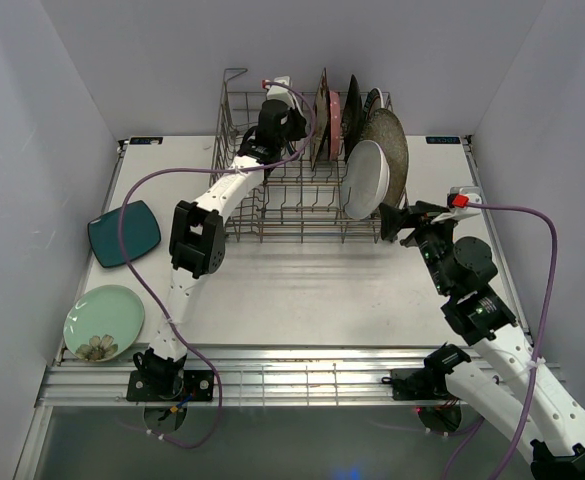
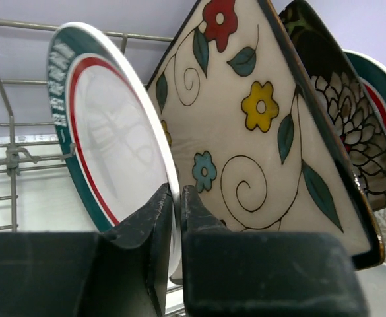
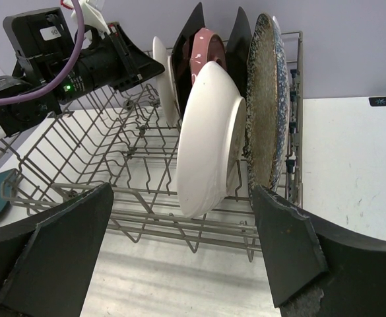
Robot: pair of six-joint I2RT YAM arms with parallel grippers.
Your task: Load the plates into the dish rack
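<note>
My left gripper is shut on the rim of a white plate [image 2: 120,145] with a teal and red border, standing on edge in the rack beside a square flowered plate [image 2: 252,165]. The rack [image 1: 302,236] also holds a pink dish [image 3: 206,46], a white bowl [image 3: 202,139], dark plates and a speckled plate [image 3: 265,105]. My right gripper is open and empty at the rack's front right corner. A teal square plate [image 1: 122,235] and a pale green plate [image 1: 104,322] lie on the counter at the left.
The rack's left-middle section has free slots. The counter in front of the rack is clear. Walls enclose the left, back and right. A purple cable arches over each arm.
</note>
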